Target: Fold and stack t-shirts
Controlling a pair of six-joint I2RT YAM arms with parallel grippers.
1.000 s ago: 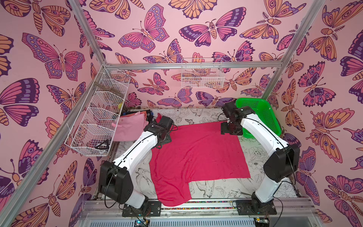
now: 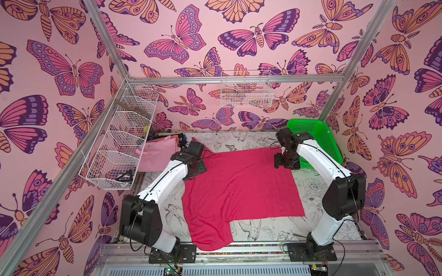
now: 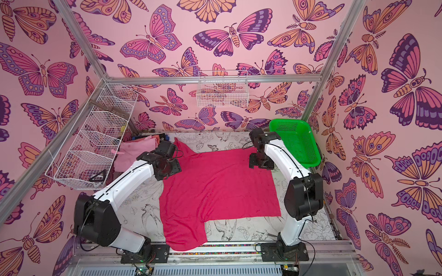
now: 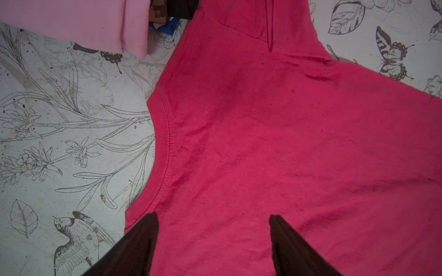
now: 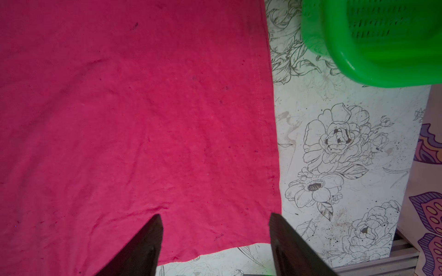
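Observation:
A red t-shirt lies spread and slightly wrinkled across the table, one sleeve reaching toward the front left edge. My left gripper is open above the shirt's left part; in the left wrist view a curved ribbed band runs along the cloth edge below it. My right gripper is open over the shirt's right part, near its straight right edge. Neither holds anything.
Folded pink cloth and darker items sit at the back left beside white wire baskets. A green basket stands at the back right. Bare table shows around the shirt.
Over the last second both arms shifted slightly, the left toward the left and the right toward the right and front. The shirt looks unchanged.

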